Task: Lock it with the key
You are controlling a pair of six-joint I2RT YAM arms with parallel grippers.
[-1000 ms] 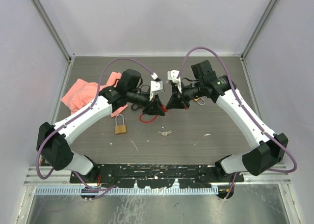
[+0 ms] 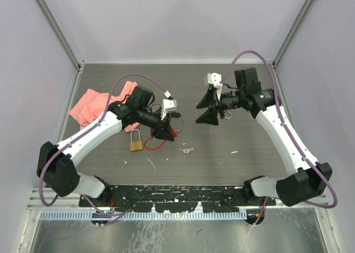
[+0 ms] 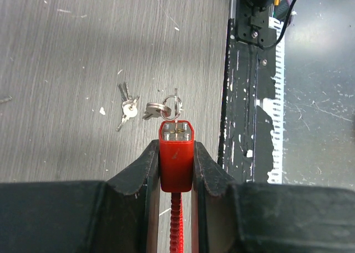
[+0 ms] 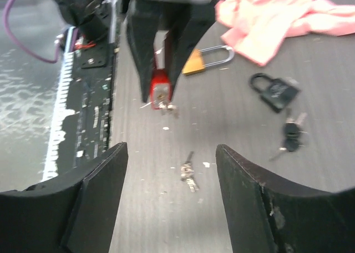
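Note:
A red lock (image 3: 176,167) with a red cable stands between the fingers of my left gripper (image 2: 171,135), which is shut on it. From its metal end a key (image 3: 176,95) points outward, seen edge-on, and appears to sit in the keyhole. A second key (image 3: 157,109) hangs from the ring (image 3: 171,107) on it. How far the key is turned cannot be told. My right gripper (image 2: 201,112) is open, a short way to the right of the lock, with nothing between its fingers. In the right wrist view the red lock (image 4: 160,91) and its keys appear ahead, beyond the fingertips.
Loose keys (image 2: 186,150) lie on the table below the grippers. A brass padlock (image 2: 136,145) and a pink cloth (image 2: 91,107) are at the left. A black padlock (image 4: 275,92) and black-headed keys (image 4: 291,133) lie farther back. Bare table lies at the front right.
My right gripper was shut at the end of the red lock; it has opened and drawn back to the right. My left gripper has moved left and slightly toward the front with the lock.

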